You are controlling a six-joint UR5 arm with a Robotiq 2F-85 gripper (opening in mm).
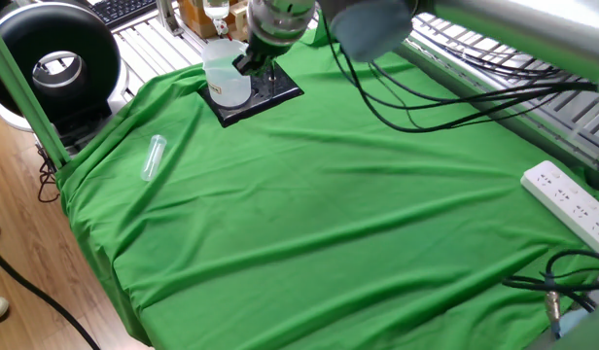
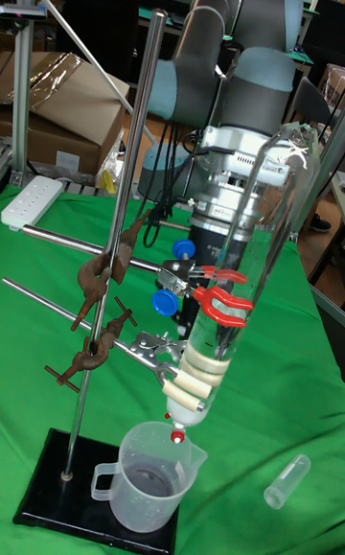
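My gripper (image 1: 249, 64) reaches in at the top of exterior view 1, close to the right side of a translucent plastic beaker (image 1: 226, 76); its fingers look dark and small, and whether they are parted does not show. In exterior view 3 the arm comes down behind a glass column (image 2: 230, 294), which hides the fingertips. Red and metal clamps (image 2: 224, 301) hold the column tilted on a stand rod (image 2: 114, 238). The beaker (image 2: 153, 489) stands upright on the black stand base (image 2: 51, 498), below the column's white lower end with a red tip (image 2: 176, 435).
A clear plastic tube (image 1: 154, 157) lies alone on the green cloth (image 1: 319, 224), whose middle is free. At the right are a white power strip (image 1: 570, 206) and loose black cables (image 1: 445, 107). Clamp bars (image 2: 72, 238) stick out sideways from the rod.
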